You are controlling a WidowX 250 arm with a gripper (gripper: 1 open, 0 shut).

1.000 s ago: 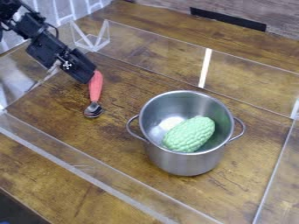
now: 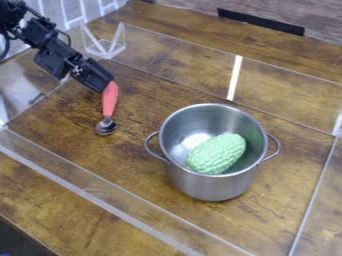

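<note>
My black gripper [image 2: 91, 78] is at the upper left, low over the table, at the far end of a red-handled utensil [image 2: 108, 100] with a small metal head pointing toward the front. Whether its fingers are open, or around the handle, is too small to tell. A steel pot [image 2: 207, 184] with two side handles stands at the lower right, holding a pale green, bumpy oblong object [image 2: 215, 153].
The wooden table [image 2: 94, 185] has clear or pale strips along its left, front and right. A white wire-like piece [image 2: 104, 40] stands behind the gripper. The middle and back of the table are largely clear.
My gripper has shifted very slightly near the red handle. The utensil, pot and green object look unmoved.
</note>
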